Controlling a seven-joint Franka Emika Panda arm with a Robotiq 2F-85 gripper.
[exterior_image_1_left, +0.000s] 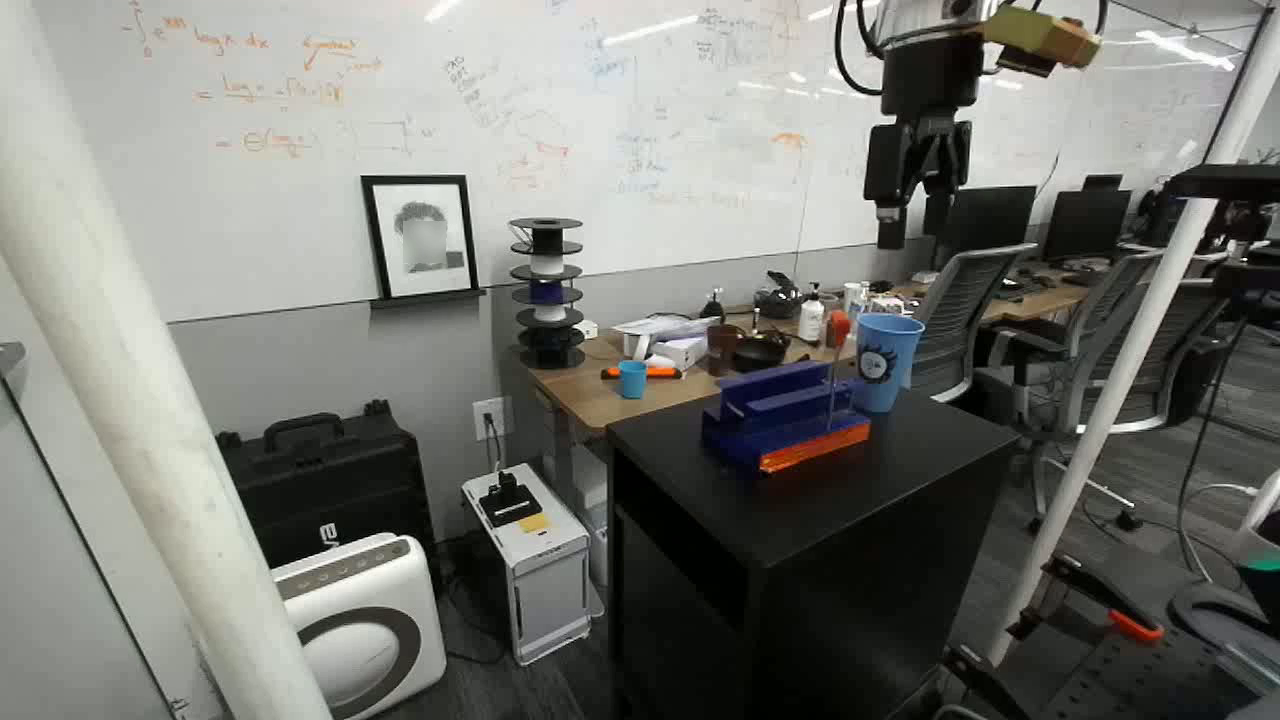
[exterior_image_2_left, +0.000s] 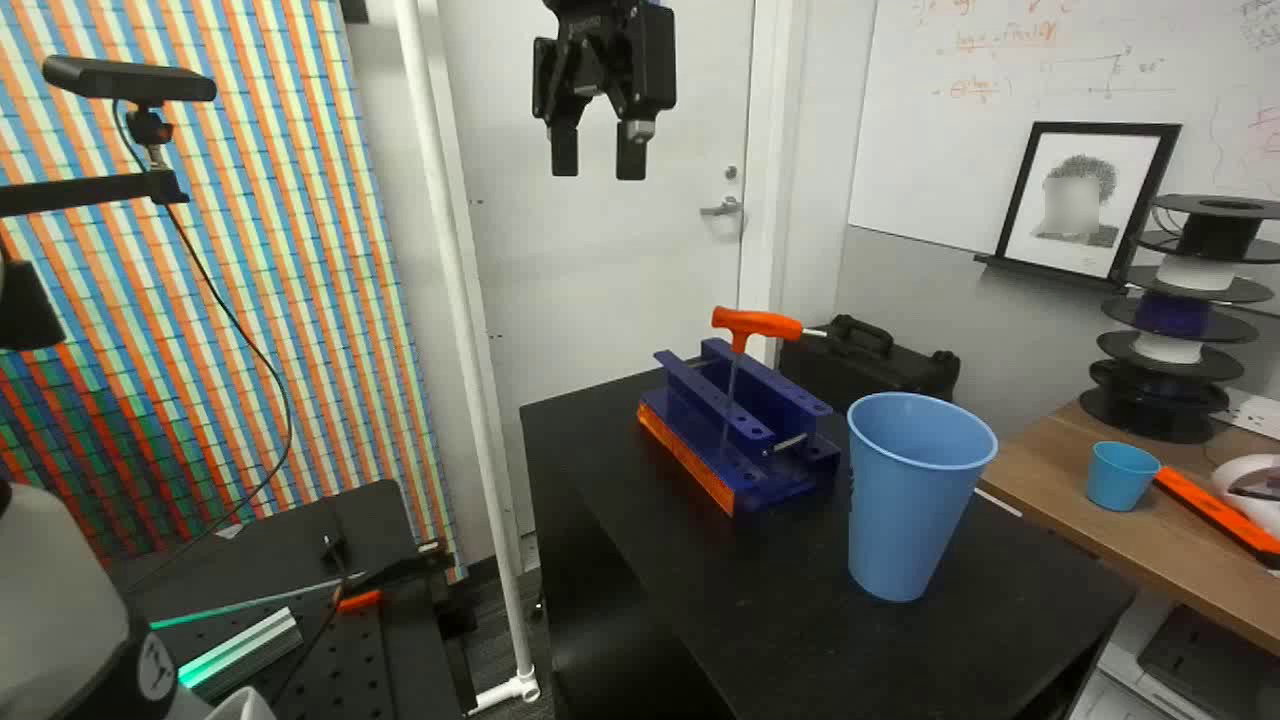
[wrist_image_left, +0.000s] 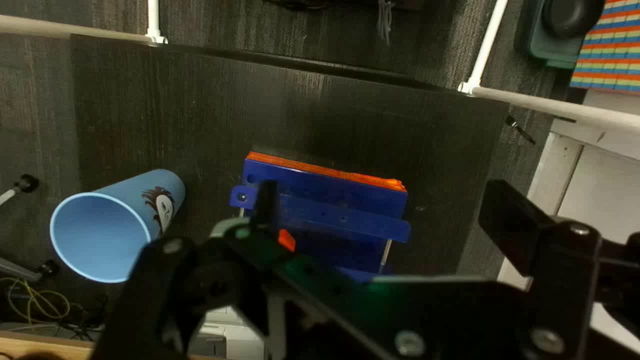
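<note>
My gripper (exterior_image_2_left: 599, 160) hangs high above the black table, open, with empty space between its two fingers. Below it stands a blue rack (exterior_image_2_left: 750, 420) with an orange strip along one long side. An orange-handled tool (exterior_image_2_left: 756, 323) is upright in the rack, its thin shaft running down through it. Beside the rack a tall light-blue cup (exterior_image_2_left: 908, 516) stands upright, with a dark printed figure visible in the wrist view. From above, the rack (wrist_image_left: 342, 192) lies partly behind my fingers, and only a bit of the orange handle (wrist_image_left: 286, 240) shows.
The black table top (exterior_image_1_left: 828, 504) has bare room around rack and cup. A wooden desk (exterior_image_1_left: 576, 392) behind it carries a small blue cup (exterior_image_1_left: 632, 379), spools and clutter. White poles (exterior_image_1_left: 1116, 372) rise near the table.
</note>
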